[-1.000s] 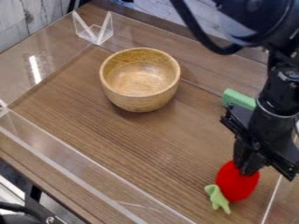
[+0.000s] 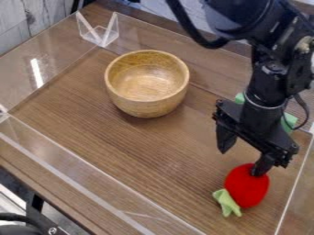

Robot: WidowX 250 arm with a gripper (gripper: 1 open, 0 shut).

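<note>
My black gripper (image 2: 249, 138) is in the right half of the camera view, open, its right finger at the back edge of a red object (image 2: 245, 189) with a green stem-like end (image 2: 227, 203). A green object (image 2: 289, 119) is partly hidden behind the gripper and arm at the right.
A wooden bowl (image 2: 146, 80) sits at the upper middle of the table (image 2: 98, 156). A clear plastic holder (image 2: 98, 27) stands at the back left. The front left and front middle of the table are clear.
The gripper has shifted up from over the red object, showing more of it. The red and green object looks about where it was.
</note>
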